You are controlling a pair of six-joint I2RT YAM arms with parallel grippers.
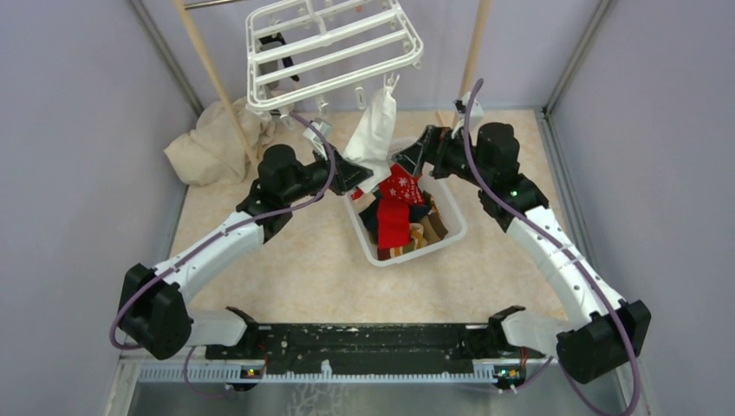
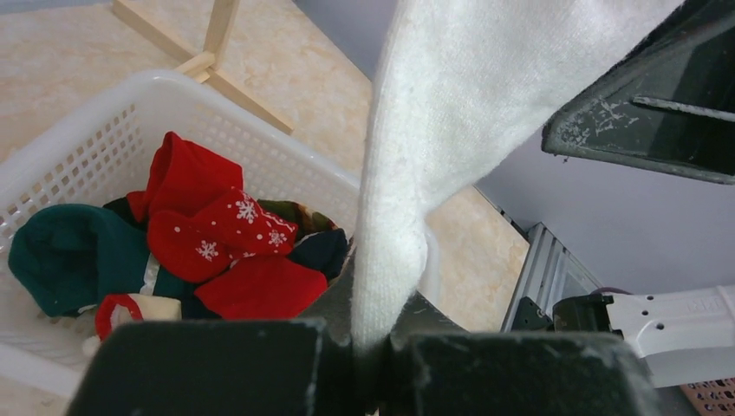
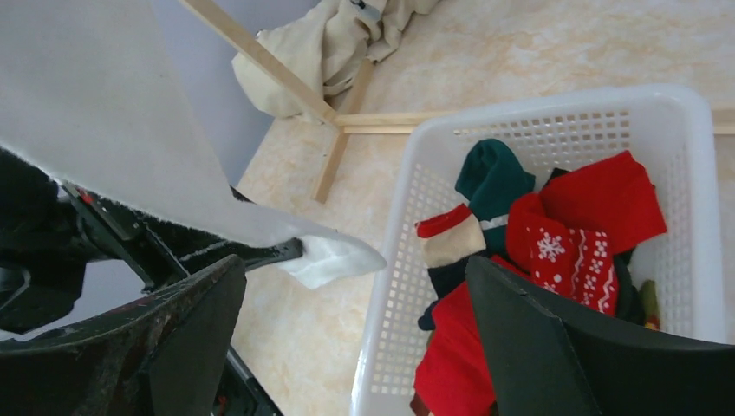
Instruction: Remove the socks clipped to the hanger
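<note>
A white sock hangs from a clip at the near right edge of the white hanger. Its lower end runs between the closed fingers of my left gripper, as the left wrist view shows with the sock stretching upward. To the right of the sock, my right gripper stands open and apart from the cloth; nothing lies between its fingers. At the hanger's left, a dark item hangs, partly hidden by the bars.
Below the grippers, a white basket holds several socks, among them a red one with snowflakes and a dark green one. A beige cloth heap lies at the back left beside a wooden post. Bare floor surrounds the basket.
</note>
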